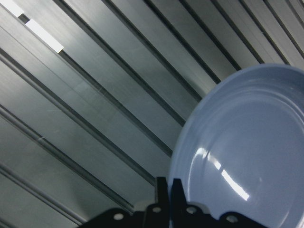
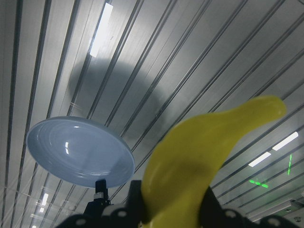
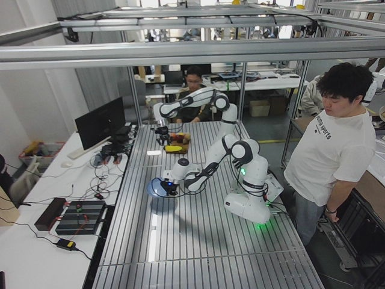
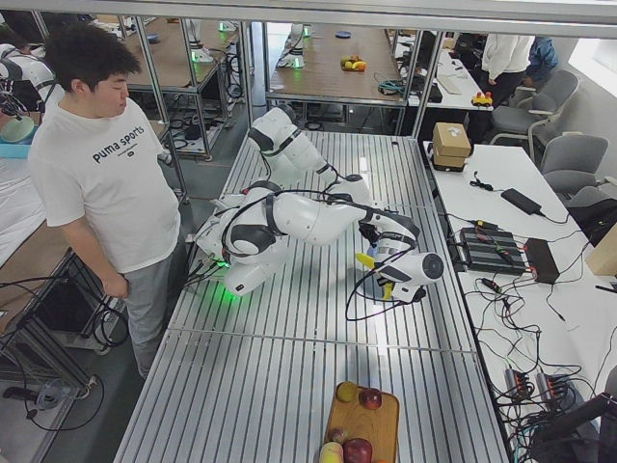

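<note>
A light blue plate [image 1: 247, 152] is in the left wrist view, its rim between the fingers of my left gripper, which looks shut on it. The same plate [image 2: 78, 147] lies at the lower left of the right wrist view, with that gripper at its edge. A yellow banana [image 2: 199, 152] fills the lower middle of that view, held in my right gripper, whose fingers are mostly hidden behind it. In the camera left view the banana [image 3: 174, 149] hangs near the wooden fruit tray [image 3: 183, 143].
The wooden tray [image 4: 386, 424] holds several round fruits. The slatted metal table [image 4: 231, 405] is otherwise largely clear. A man [image 4: 106, 193] stands beside the table, and a side desk [image 3: 36, 259] carries a monitor, electronics and cables.
</note>
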